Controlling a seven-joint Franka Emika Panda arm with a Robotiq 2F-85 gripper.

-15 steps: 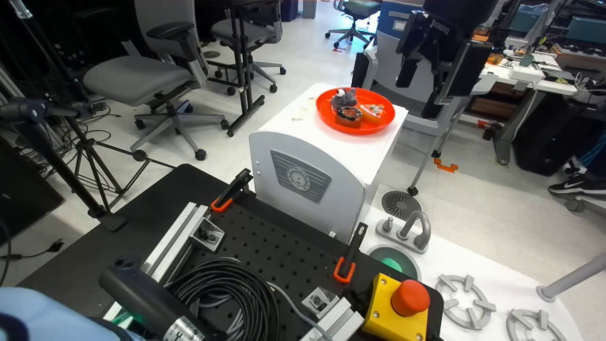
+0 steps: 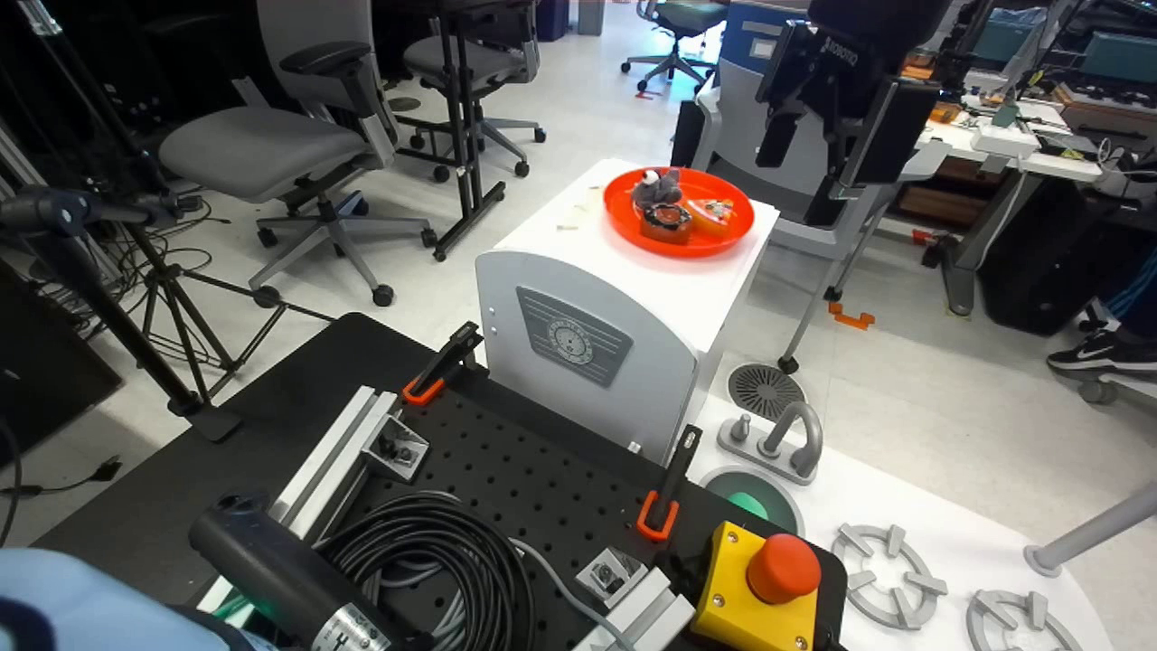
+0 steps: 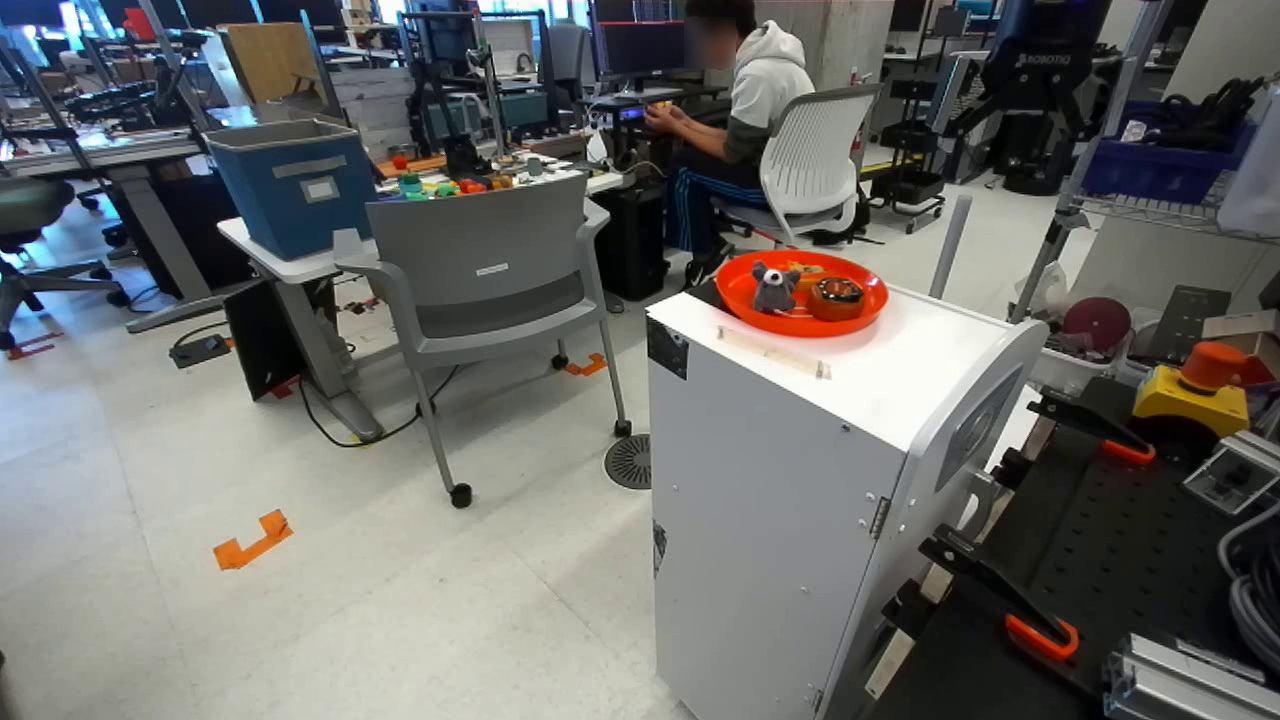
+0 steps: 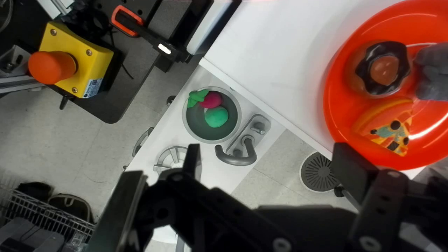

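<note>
My gripper (image 2: 815,157) hangs in the air above the white toy kitchen, its fingers wide apart with nothing between them. A red plate (image 2: 694,248) rests on top of the white cabinet. On it sit a grey plush animal (image 3: 775,288), a brown donut-like toy (image 4: 384,69) with dark icing, and an orange pizza-slice toy (image 4: 388,128). In the wrist view the round sink (image 4: 201,135) holds a green round toy (image 4: 216,117) and a magenta toy with green leaves (image 4: 210,100). The grey faucet (image 4: 248,154) stands beside the sink.
A yellow emergency-stop box (image 2: 757,591) and black clamps (image 2: 678,477) sit along the black table's edge. Stove burners (image 2: 891,577) lie on the counter past the sink. A grey chair (image 3: 492,276) stands close behind the cabinet. Bare cabinet top (image 3: 882,378) surrounds part of the plate.
</note>
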